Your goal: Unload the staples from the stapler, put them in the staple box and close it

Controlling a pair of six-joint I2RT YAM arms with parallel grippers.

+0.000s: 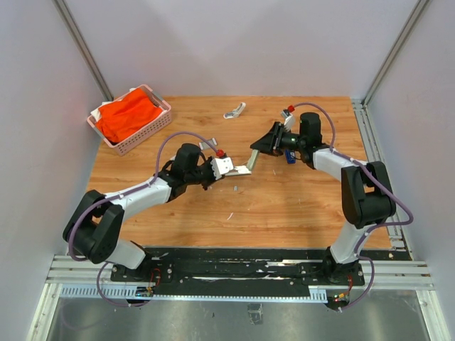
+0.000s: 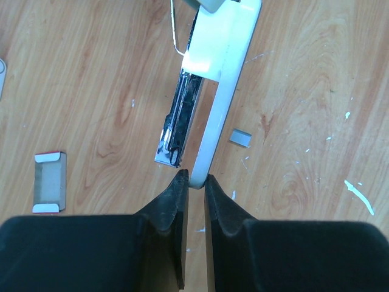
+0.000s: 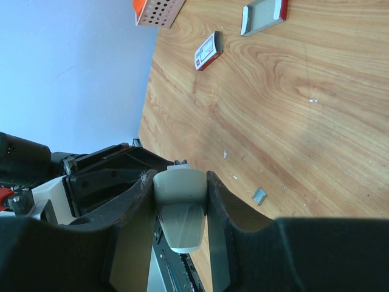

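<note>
The open stapler (image 1: 252, 162) is held in the air near the middle of the table. In the left wrist view its white part (image 2: 219, 109) runs beside the dark staple channel (image 2: 179, 121), and my left gripper is shut on that white part's tip. A thin wire shows beside the upper end. My right gripper is shut on the stapler's other end, a pale greenish-grey piece filling its fingers. Whether staples lie in the channel I cannot tell.
A pink basket (image 1: 121, 145) with orange cloth is at the back left. Staple boxes (image 2: 50, 182) (image 3: 208, 52), a white object (image 1: 234, 111), a blue object (image 1: 290, 157) and small bits lie on the table.
</note>
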